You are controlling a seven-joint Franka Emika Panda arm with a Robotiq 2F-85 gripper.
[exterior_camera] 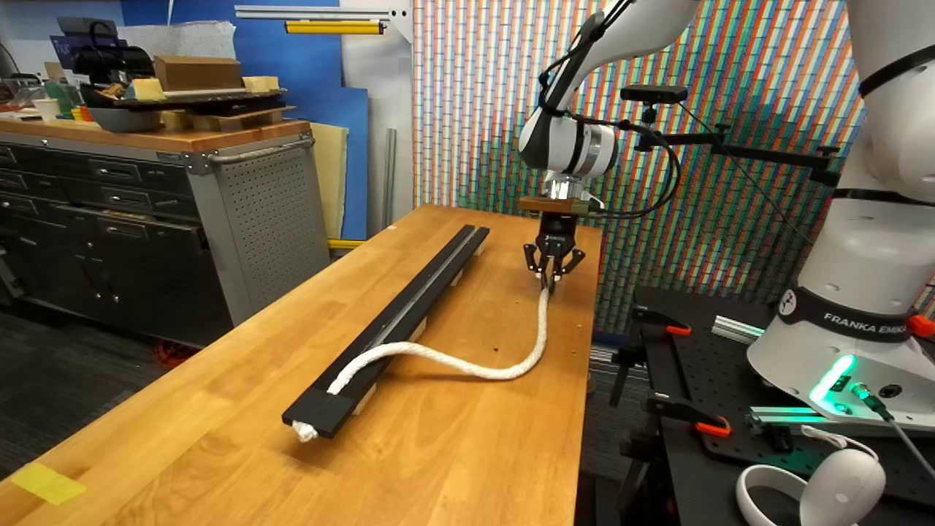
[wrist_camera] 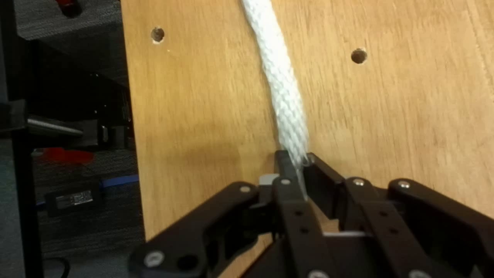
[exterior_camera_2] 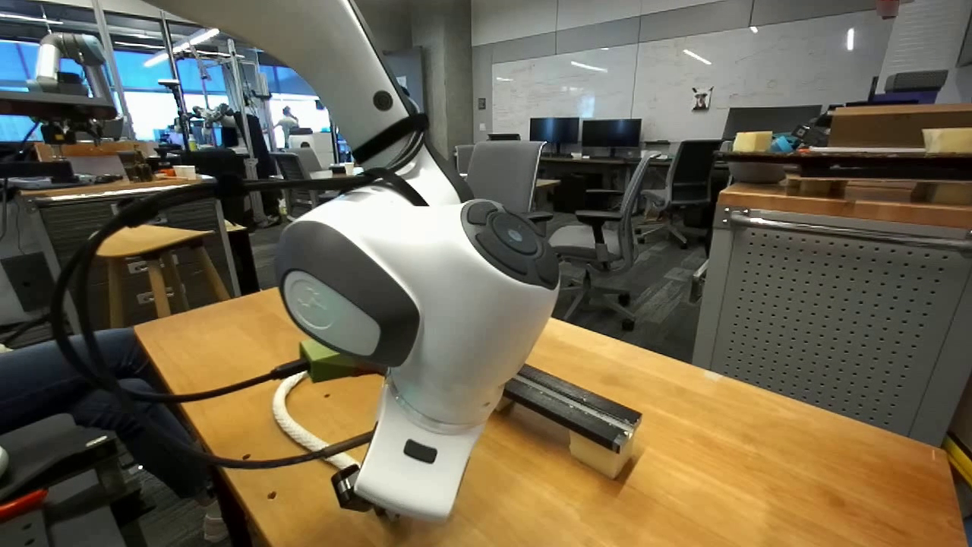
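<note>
A white braided rope [exterior_camera: 491, 372] curves over the wooden table. One end lies at the near end of a long black channel [exterior_camera: 394, 324], where a frayed tip pokes out; from there the rope bends across to the right. At its far end my gripper [exterior_camera: 547, 286] points down and is shut on the rope. In the wrist view, the rope [wrist_camera: 282, 83] runs from the top edge down between the black fingertips of the gripper. The arm hides the gripper's fingers in exterior view 2, where part of the rope [exterior_camera_2: 305, 433] shows to their left.
The table [exterior_camera: 473, 456] is bare around the rope and channel, apart from small holes and a yellow tape strip [exterior_camera: 48, 483]. Its right edge lies close to the gripper. Black clamps [exterior_camera: 688, 408] stand beyond that edge.
</note>
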